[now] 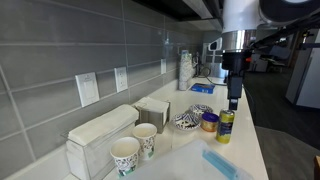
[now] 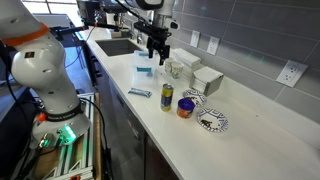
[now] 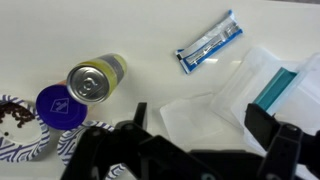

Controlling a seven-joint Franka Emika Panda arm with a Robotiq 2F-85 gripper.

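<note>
My gripper stands open above the counter, with nothing between its fingers. Below that gap lies a clear, pale plastic sheet or tray [image 3: 192, 122]. A yellow can [image 3: 95, 78] stands upright, left of the fingers in the wrist view. Beside it is an orange jar [image 2: 186, 107] with a purple lid [image 3: 60, 106]. A small blue-and-white packet [image 3: 209, 42] lies flat beyond the fingers. To the right, a clear container with a teal strip [image 3: 275, 90] is partly covered by the right finger.
Patterned plates [image 2: 211, 119] lie past the jar. Two paper cups [image 1: 125, 154] and white boxes [image 1: 100, 135] line the tiled wall. The counter's near end [image 2: 230, 160] is clear in the second exterior view.
</note>
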